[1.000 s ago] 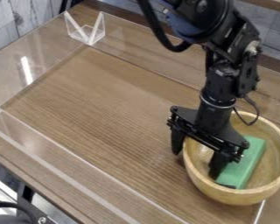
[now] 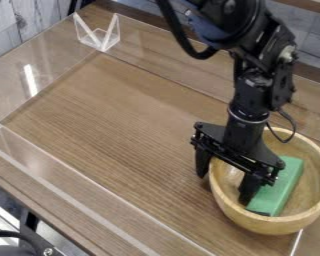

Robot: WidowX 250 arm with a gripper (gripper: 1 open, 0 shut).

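A black robot arm reaches down from the top into a light wooden bowl (image 2: 306, 206) at the lower right of the table. Its gripper (image 2: 232, 172) sits low over the bowl's left rim, one finger reaching inside, the other outside. A green rectangular object (image 2: 275, 191) lies in the bowl, right beside the fingers. Whether the fingers hold anything is hidden by the dark gripper body.
The wooden table (image 2: 103, 130) is largely clear to the left of the bowl. A clear wire-like or plastic holder (image 2: 99, 32) stands at the back left. A wall edge runs along the back right.
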